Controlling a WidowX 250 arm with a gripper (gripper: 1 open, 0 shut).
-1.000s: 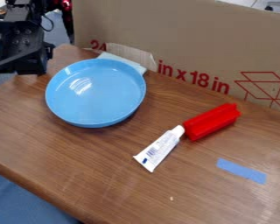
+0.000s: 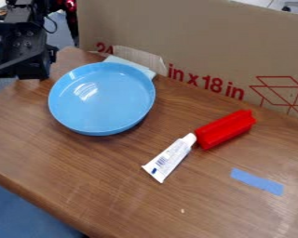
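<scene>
My gripper point(image 2: 25, 58) is a dark shape at the top left edge of the view, raised beside the rim of a light blue plate point(image 2: 101, 98); its fingers are too dark to make out. A white toothpaste tube point(image 2: 164, 163) lies on the wooden table point(image 2: 115, 186) right of and in front of the plate. A red cylindrical object point(image 2: 223, 128) lies just behind it to the right.
A cardboard box point(image 2: 208, 46) stands along the back. A strip of blue tape point(image 2: 256, 182) is on the table at the right. The front of the table is clear.
</scene>
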